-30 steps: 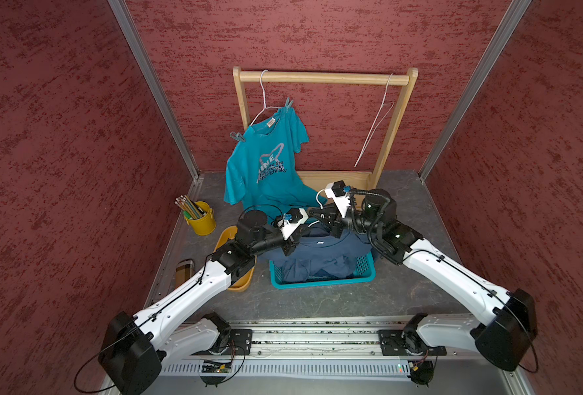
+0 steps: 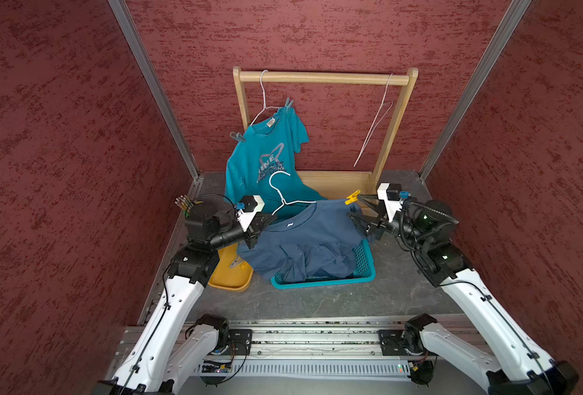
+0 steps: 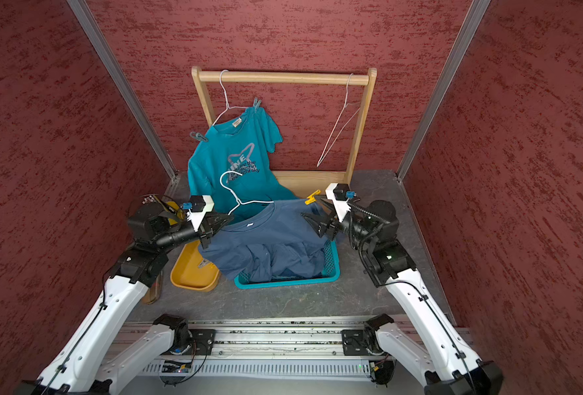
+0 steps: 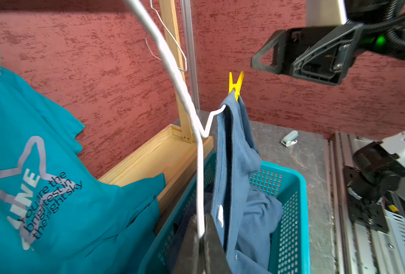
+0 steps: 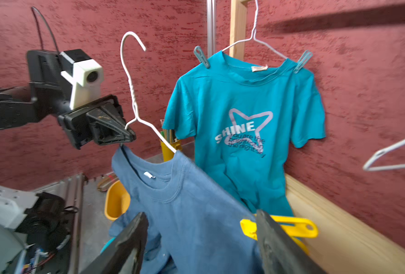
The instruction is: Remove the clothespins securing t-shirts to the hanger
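A blue t-shirt (image 2: pixel 317 233) hangs on a white hanger (image 2: pixel 280 191), its lower part lying in the teal basket (image 2: pixel 369 266). Thin hanger wire runs between the tips of my left gripper, which is shut on it. One yellow clothespin (image 4: pixel 235 85) grips the shirt's shoulder at the right. Close to that pin, my right gripper stands open with nothing held; one finger partly covers the pin (image 5: pixel 298 226) in the right wrist view. A teal t-shirt (image 5: pixel 243 107) hangs on the rack with two grey-blue clothespins (image 5: pixel 201 56) at its shoulders.
The wooden rack (image 2: pixel 331 77) stands at the back, with an empty hanger (image 2: pixel 375 125) at its right end. An orange tray (image 3: pixel 196 273) holding a clothespin (image 3: pixel 204 263) sits left of the basket. A small grey-white object (image 4: pixel 289 138) lies on the table. Table room right of the basket is free.
The grippers have drawn apart: my left moved left with the hanger, my right moved right. The blue shirt has been lifted and spread, and the yellow clothespin has come into view.
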